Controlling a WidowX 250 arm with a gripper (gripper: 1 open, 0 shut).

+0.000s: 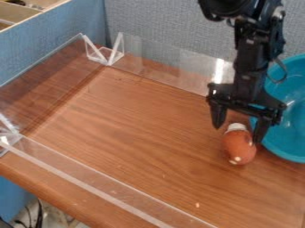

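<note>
My black gripper [238,120] hangs open over the right side of the wooden table, its fingers pointing down just above and around the back end of an orange object with white parts [241,150]. That object lies on the table, close beside a teal bowl [290,138] at the right edge of the view. Nothing shows held between the fingers.
The table [131,134] is clear in the middle and left. Clear plastic panels with white brackets [105,52] border it at the back and left. A blue wall and wooden bin [18,18] stand at the top left.
</note>
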